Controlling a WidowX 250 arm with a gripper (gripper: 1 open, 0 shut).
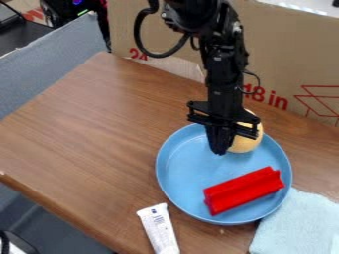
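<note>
My black gripper (pixel 220 139) hangs low over the back of a round blue plate (pixel 191 171), its fingertips down near the plate and close together, with nothing visible between them. A round yellow object (pixel 247 141) sits at the back of the plate just right of the fingers, partly hidden behind them. A red block (pixel 244 190) lies on the front right of the plate.
A white tube (pixel 158 228) lies left of the plate near the table edge. A light blue cloth (pixel 294 228) is at the front right. A cardboard panel (pixel 291 69) stands behind. The table's left part (pixel 79 129) is otherwise clear.
</note>
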